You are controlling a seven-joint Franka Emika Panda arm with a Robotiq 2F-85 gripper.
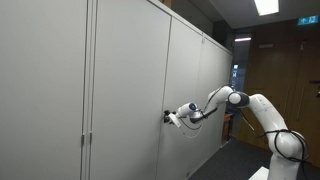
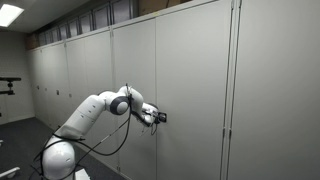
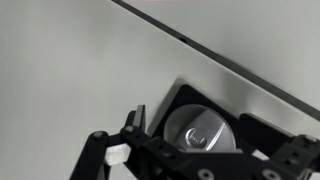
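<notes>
A round silver latch (image 3: 200, 128) with a raised grip sits in a black plate (image 3: 181, 97) on the pale cabinet door (image 3: 80, 60). My gripper stands open in front of it, with the latch showing between the fingers. The lower part of the latch is hidden behind the gripper body. In the first exterior view the gripper (image 1: 169, 117) is close against the cabinet front, beside a door seam. The second exterior view shows the gripper (image 2: 160, 117) at the same spot; contact with the latch cannot be made out.
Tall grey cabinet doors (image 1: 125, 85) form a flat wall, all closed. Another handle (image 2: 228, 132) lies further along the cabinet front. A dark cable (image 2: 112, 140) hangs from the arm. The floor (image 1: 235, 160) near the cabinet looks clear.
</notes>
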